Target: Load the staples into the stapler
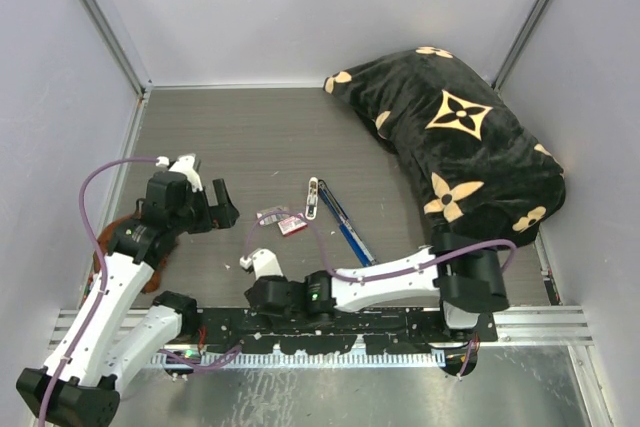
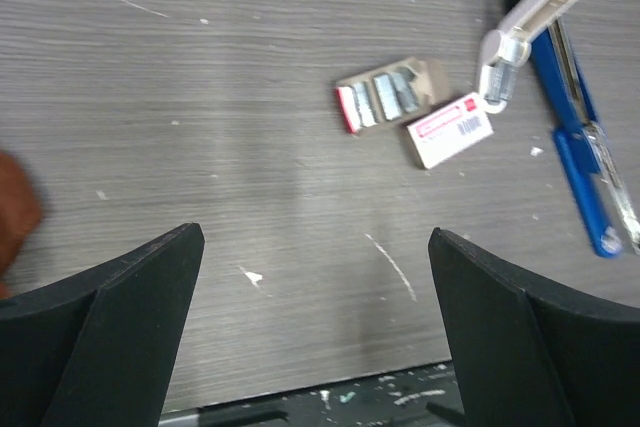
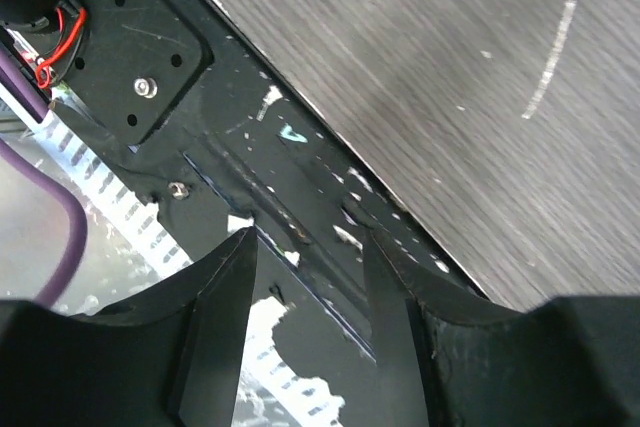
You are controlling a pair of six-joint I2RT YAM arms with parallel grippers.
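A long blue stapler [image 1: 345, 225] lies on the table right of centre; its metal channel shows beside the blue body [image 2: 572, 132] in the left wrist view. An open tray of silvery staples [image 2: 385, 95] touches or nearly touches a white and red box [image 2: 450, 131]. My left gripper is open, apart from the table, left of these items, with nothing between its fingers. My right gripper is also open and empty, over the black strip at the table's front edge.
A white, partly clear device [image 1: 312, 198] lies between the box and the stapler. A dark patterned cushion [image 1: 450, 147] fills the right side. Something brown [image 2: 15, 209] lies at the left, partly behind the left arm. The table's back left is clear.
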